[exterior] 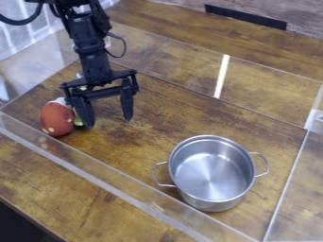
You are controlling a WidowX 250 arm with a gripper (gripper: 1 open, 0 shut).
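My black gripper [98,100] hangs low over the wooden table at the left, its fingers apart and pointing down. Just left of and partly behind them lie a red round object [57,119] and a green item, largely hidden by the gripper. I cannot tell whether the fingers touch the green item.
A steel pot [211,172] with two side handles stands at the lower right. Transparent panels edge the work area along the left, front and right. The middle and back of the wooden table [177,85] are clear.
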